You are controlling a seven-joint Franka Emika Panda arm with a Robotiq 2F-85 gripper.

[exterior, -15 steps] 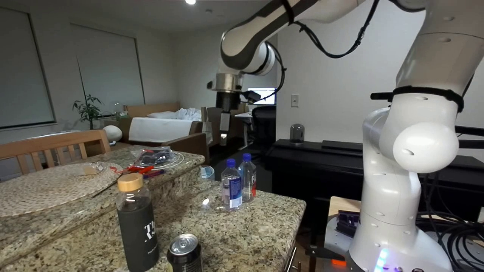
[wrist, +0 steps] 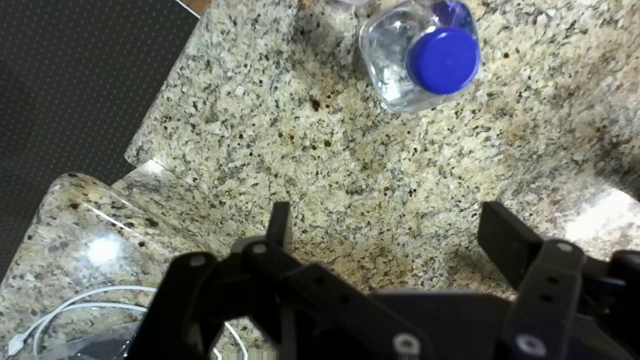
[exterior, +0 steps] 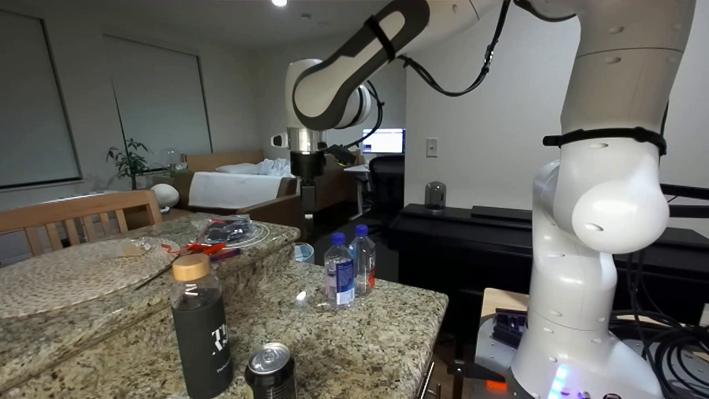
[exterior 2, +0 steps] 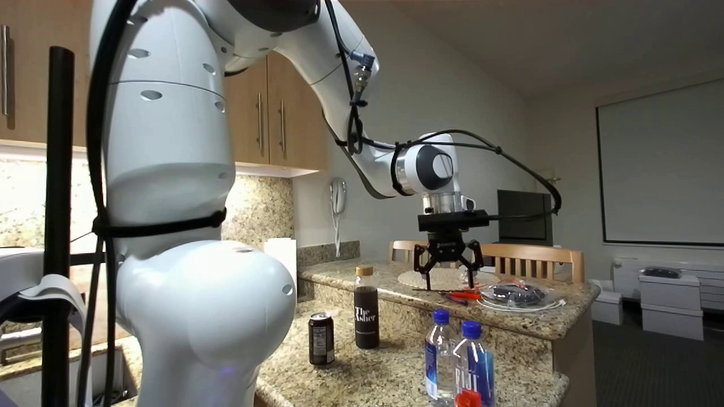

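My gripper (exterior 2: 448, 281) is open, fingers pointing down, with nothing between them. In exterior view 1 the gripper (exterior: 308, 213) hangs in the air above the counter, higher than the bottle caps and a little left of them. Two clear bottles with blue caps stand upright on the lower counter: one bottle (exterior: 339, 276) nearer that camera, the other bottle (exterior: 363, 262) just behind it. From the wrist, one blue-capped bottle (wrist: 444, 60) shows near the top, beyond and apart from my fingertips (wrist: 279, 222); bare granite lies between the fingers. A second clear object is cut off at the top edge.
A dark bottle with a wooden lid (exterior 2: 366, 312) and a black can (exterior 2: 320, 339) stand on the lower counter. The raised ledge (wrist: 72, 240) holds a woven mat (exterior: 80, 272), red-handled items (exterior 2: 465, 294), and a bagged dark item with white cable (exterior 2: 519, 293).
In exterior view 1 the arm and gripper have moved left and slightly down, from near the bottles toward the raised ledge. The bottles and can have not moved.
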